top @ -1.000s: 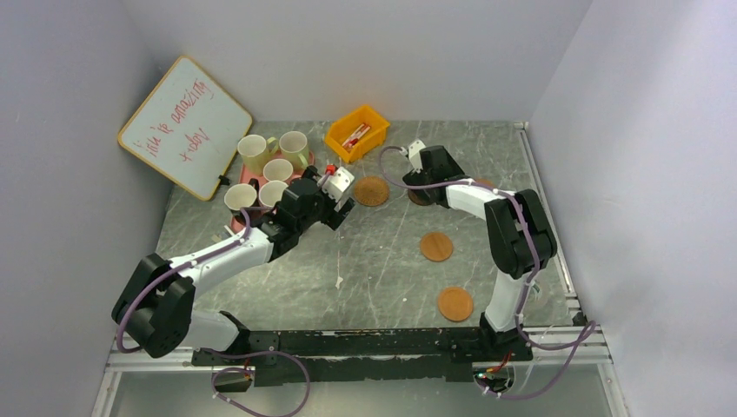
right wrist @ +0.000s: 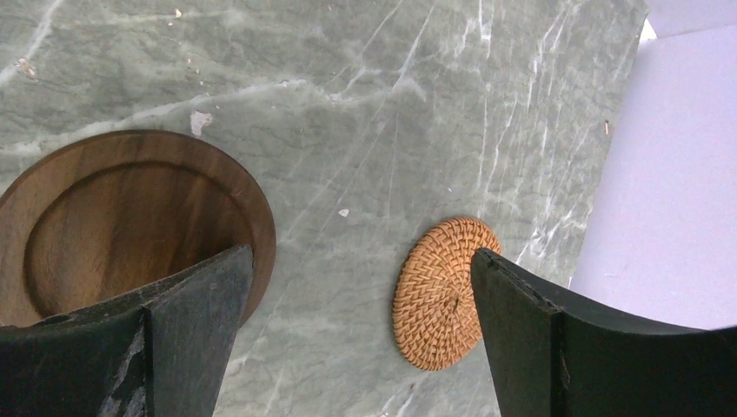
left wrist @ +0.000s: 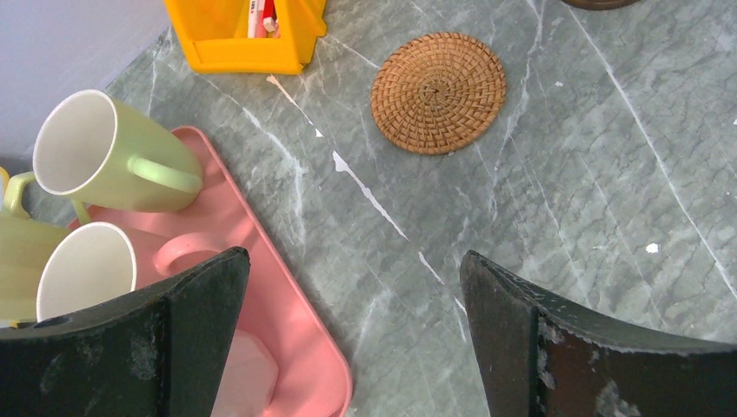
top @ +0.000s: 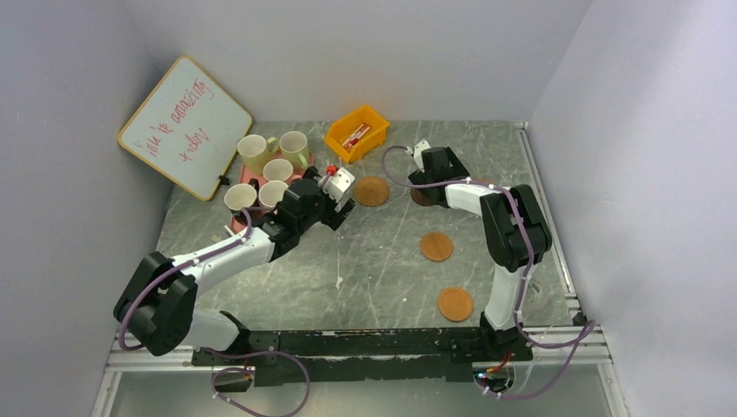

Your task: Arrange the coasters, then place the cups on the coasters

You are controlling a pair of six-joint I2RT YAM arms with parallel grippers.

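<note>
Several cups crowd a pink tray at the back left, among them a green cup (left wrist: 130, 161) and a pink-handled cup (left wrist: 96, 269) in the left wrist view. Just right of that tray, my left gripper (top: 341, 200) hovers open and empty. A woven coaster (left wrist: 439, 93) lies bare ahead of it. At the back right my right gripper (top: 443, 162) is also open, with nothing held between its fingers. Below it, a dark wooden coaster (right wrist: 130, 226) and a smaller woven coaster (right wrist: 443, 295) lie empty.
The pink tray (left wrist: 300, 304) borders the left gripper. Behind stands a yellow bin (top: 375, 130) holding red-and-white items; a whiteboard (top: 187, 126) leans at the left. Two tan coasters, one central (top: 436, 246) and one in front (top: 455, 304), have clear table around them.
The right arm has shifted very slightly, its gripper a touch to the right. My left arm is practically still, and the cups and coasters keep their places.
</note>
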